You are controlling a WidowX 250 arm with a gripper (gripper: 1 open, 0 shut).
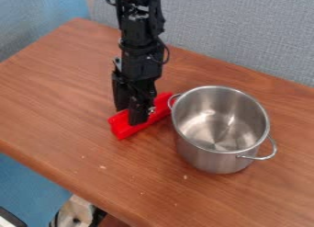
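A red bar-shaped object [123,128] lies diagonally on the wooden table, just left of a steel pot [221,130] with two side handles. My black gripper [134,110] is lowered over the middle of the red object, its fingers down at it. Whether they grip it is hard to tell, as the dark parts overlap.
Bare table [61,97] stretches to the left and in front of the pot. The table's left edge drops to a blue surface. A textured grey wall [245,28] runs along the back.
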